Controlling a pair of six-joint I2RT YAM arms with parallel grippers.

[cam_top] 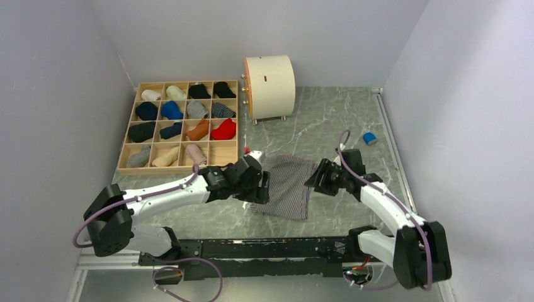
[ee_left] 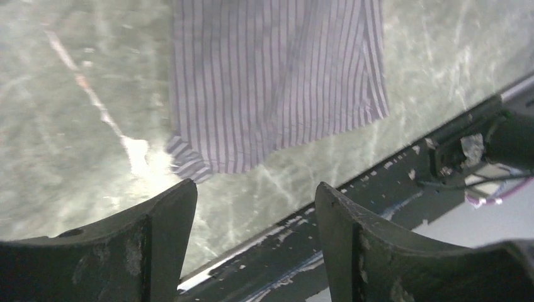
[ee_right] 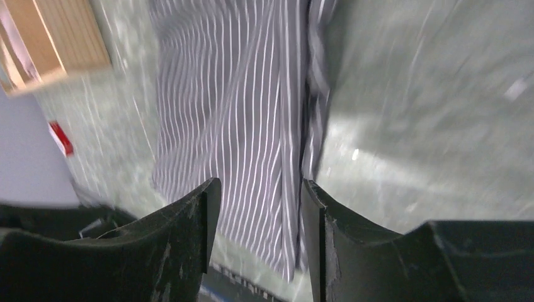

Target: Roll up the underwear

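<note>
The grey striped underwear (cam_top: 286, 182) lies flat on the marble table, a folded strip along its right side (ee_right: 289, 189). My left gripper (cam_top: 255, 192) hovers over its left part; in the left wrist view the fingers of my left gripper stand apart with nothing between them, the near left corner (ee_left: 189, 157) just beyond them. My right gripper (cam_top: 318, 179) is above the right edge; in the right wrist view the right gripper is open over the folded strip, holding nothing.
A wooden grid box (cam_top: 223, 152) of rolled garments stands back left. A cream cylinder (cam_top: 272, 85) stands at the back, a small blue object (cam_top: 369, 137) at the right. The table's near dark edge (cam_top: 277, 248) runs below the underwear.
</note>
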